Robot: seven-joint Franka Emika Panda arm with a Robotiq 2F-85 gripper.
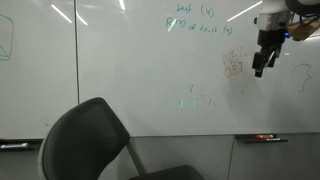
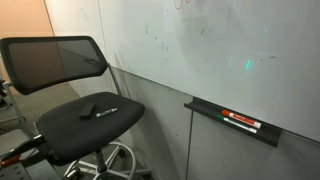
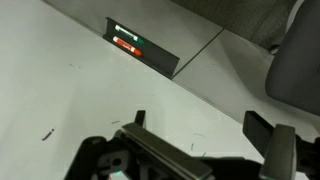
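Note:
My gripper [image 1: 263, 65] hangs before the whiteboard [image 1: 140, 75], near the orange writing, in the first exterior view. The wrist view shows the gripper open, its fingers wide apart and nothing visible between them. Beyond them lies the board surface. A black tray [image 2: 205, 106] on the board's lower edge holds an orange-red marker [image 2: 240, 118] and a green one beside it. The same tray [image 3: 155, 53] is at the top left in the wrist view, away from the fingers.
A black office chair [image 2: 75, 132] stands before the wall. On its seat lie a dark block [image 2: 97, 104] and a pen-like marker [image 2: 107, 113]. Another tray [image 1: 15, 147] is at far left in the first exterior view. Green writing [image 1: 197, 28] is high on the board.

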